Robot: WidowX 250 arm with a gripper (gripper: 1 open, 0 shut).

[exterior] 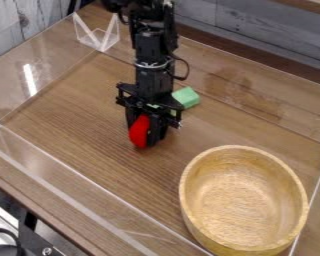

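Observation:
My black gripper (pixel 145 122) is low over the middle of the wooden table, shut on a red object (pixel 140 132) that shows between and below its fingers. A green block (pixel 186 97) lies just behind and to the right of the gripper, partly hidden by it. A large round tan bowl (pixel 243 200) sits at the front right, apart from the gripper.
The table (pixel 69 130) is clear to the left and in front of the gripper. Clear plastic pieces stand at the back left and left edge. A wall borders the back right. A black cable shows at the bottom left corner.

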